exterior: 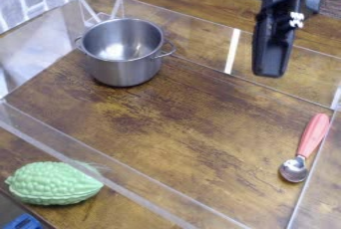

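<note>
My gripper (273,59) hangs at the upper right, a dark, blurred shape above the wooden surface, shut, with nothing visible between its fingers. A steel pot (123,66) with two side handles stands at the upper left. A scoop with a pink handle (310,138) lies at the right, below my gripper, its metal bowl toward the front. A pale green bitter melon (54,183) lies at the front left.
Clear plastic strips edge the wooden board (160,138), whose middle is free. A blue object (16,219) shows at the bottom left corner, and a white tiled wall is at the top left.
</note>
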